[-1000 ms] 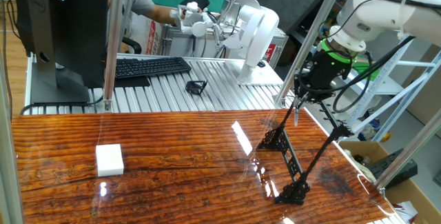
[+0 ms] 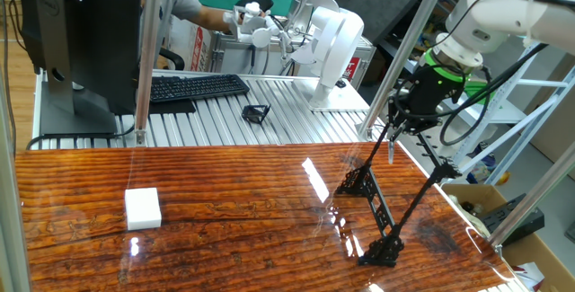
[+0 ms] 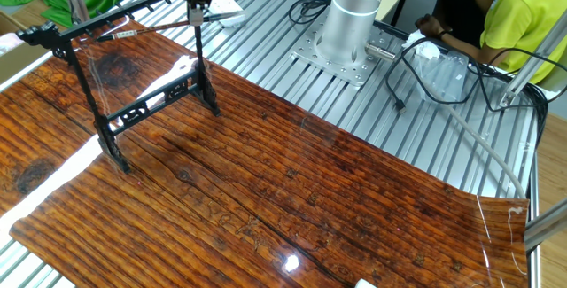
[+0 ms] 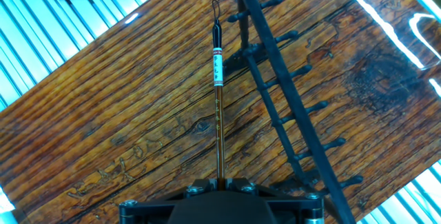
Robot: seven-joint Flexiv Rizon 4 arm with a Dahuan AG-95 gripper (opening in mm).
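Observation:
A brown-handled brush with a white label and a black looped end (image 4: 219, 107) points straight out from my gripper, which is shut on its shaft. The second exterior view shows the brush (image 3: 159, 28) lying roughly level, with my gripper (image 3: 197, 15) at the top bar of a black rack. That rack (image 3: 149, 106) stands upright on the wooden board and has a row of pegs along its top. In the wrist view the pegged bar (image 4: 293, 100) runs slantwise to the right of the brush, apart from its shaft. Whether the brush's loop touches a peg, I cannot tell.
A white block (image 2: 142, 208) lies on the left of the glossy wooden board (image 2: 225, 184). Between block and rack the board is clear. Metal frame posts (image 2: 409, 49) rise round the table, and a keyboard (image 2: 198, 87) and monitor stand behind.
Over the last second my gripper has shifted slightly to the right in the first exterior view, the brush along with it. The rack and the white block have stayed put.

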